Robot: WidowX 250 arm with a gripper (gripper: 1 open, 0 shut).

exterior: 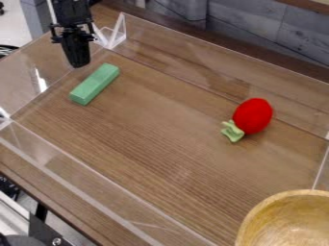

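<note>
My gripper (73,56) is at the upper left, a dark shape above the wooden table (167,173); whether its fingers are open or shut is too small to tell. Below it and a little to the right lies a green rectangular block (94,85), apart from it. On the right side lies a red rounded object (253,114) with a light green piece (233,130) at its lower left.
A yellow bowl (291,221) sits at the bottom right corner, partly out of frame. A dark wall edge runs along the top right. The middle of the table is clear.
</note>
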